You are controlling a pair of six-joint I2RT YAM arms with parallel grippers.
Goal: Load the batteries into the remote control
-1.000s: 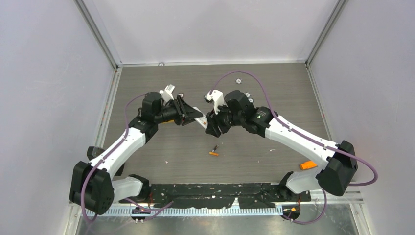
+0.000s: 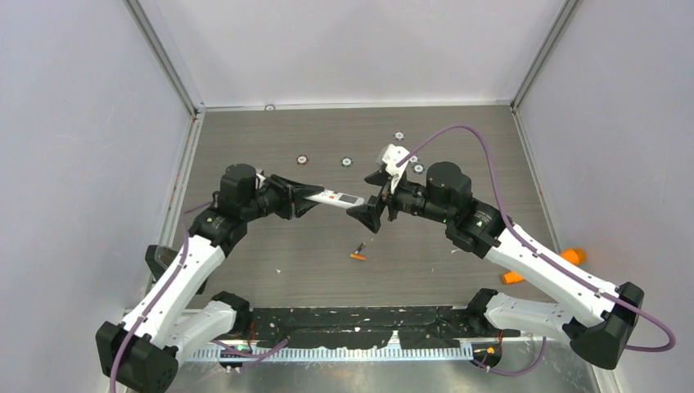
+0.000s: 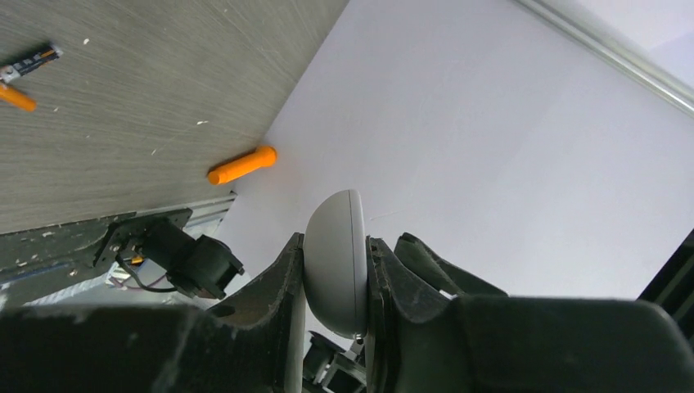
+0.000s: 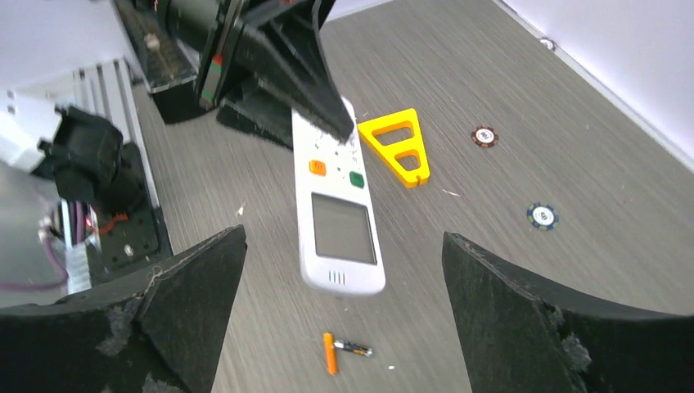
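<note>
My left gripper (image 2: 307,198) is shut on the white remote control (image 2: 344,199), which shows a screen and coloured buttons in the right wrist view. In the left wrist view only the remote's rounded grey surface (image 3: 334,262) shows between the fingers. My right gripper (image 2: 372,196) stands open, its two dark fingers either side of the remote's free end in the right wrist view, not touching it. A battery (image 4: 352,346) and a small orange cylinder (image 4: 330,354) lie on the table below.
The grey table (image 2: 286,262) holds several chips (image 4: 542,215) toward the back, a yellow triangular piece (image 4: 413,155) and an orange tool (image 3: 241,166) at the right edge. Walls enclose the sides and back.
The right arm has moved right, away from the left gripper, and its fingers are apart. The left arm has shifted left and down in the top view with the remote, showing more of it.
</note>
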